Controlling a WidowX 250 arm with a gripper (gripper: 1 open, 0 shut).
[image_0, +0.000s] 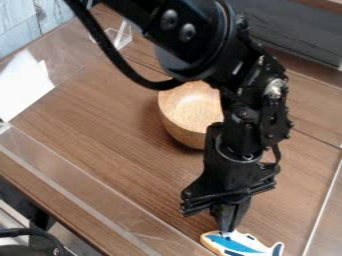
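Note:
The black gripper (230, 215) points down at the near right of the table, its fingers close together, shut, directly over a flat wooden fish piece (243, 243) painted white and blue. The fingertips are at the fish's upper edge; whether they touch it is unclear. A round wooden bowl (182, 112) stands behind the arm, partly hidden by it.
The brown table (94, 130) is clear to the left, with a white sheet (20, 85) at its left edge and clear strips along the front. Grey panels border the back. A black cable lies at the lower left.

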